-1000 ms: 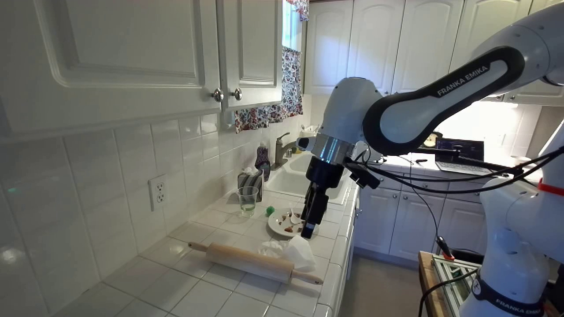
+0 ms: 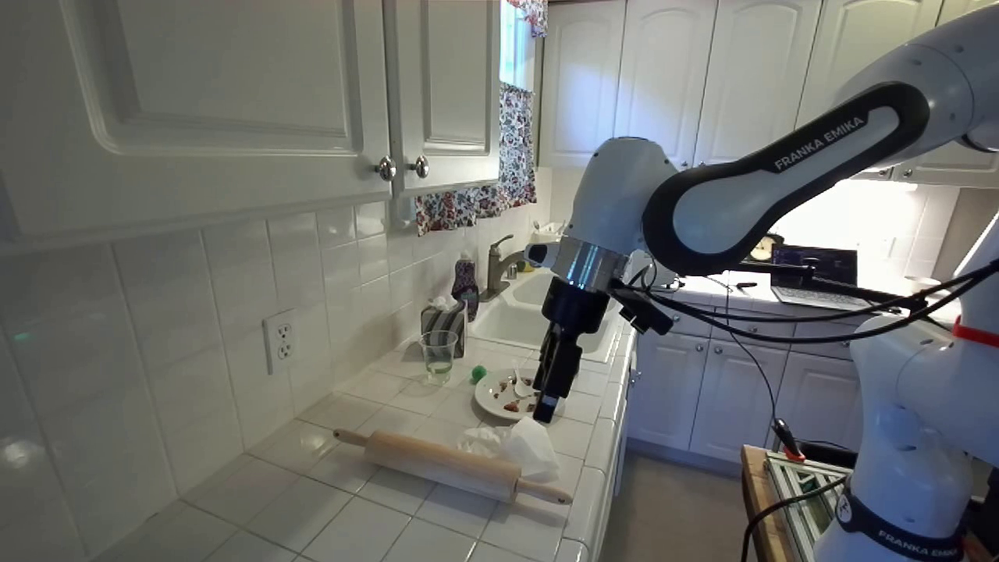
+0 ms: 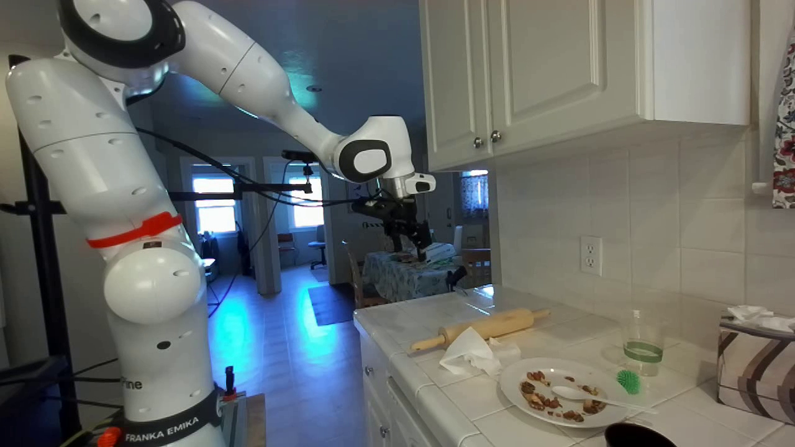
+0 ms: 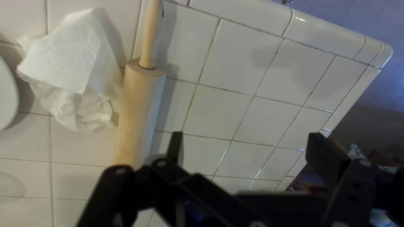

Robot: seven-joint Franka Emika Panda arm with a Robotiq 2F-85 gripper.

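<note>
My gripper is open, its dark fingers wide apart and nothing between them. In exterior view 1 it hangs above the counter, near the plate and the crumpled paper. A wooden rolling pin [image 2: 440, 460] lies on the tiles; in the wrist view its lower end is hidden behind the gripper. White crumpled paper towel [image 4: 72, 64] rests beside the pin. The white plate [image 3: 514, 385] holds brown food pieces [image 3: 540, 402] and a white spoon [image 3: 577, 394]. Just past the plate sit a green spiky ball [image 3: 628, 381] and a clear cup [image 3: 643, 346].
A striped tissue box [image 2: 442, 328] stands by the wall, with a dark bottle [image 2: 465, 286] and the sink [image 2: 510, 314] behind. Cabinets [image 2: 253, 103] overhang the counter. Bare tiles [image 4: 227, 109] extend from the pin to the counter's edge.
</note>
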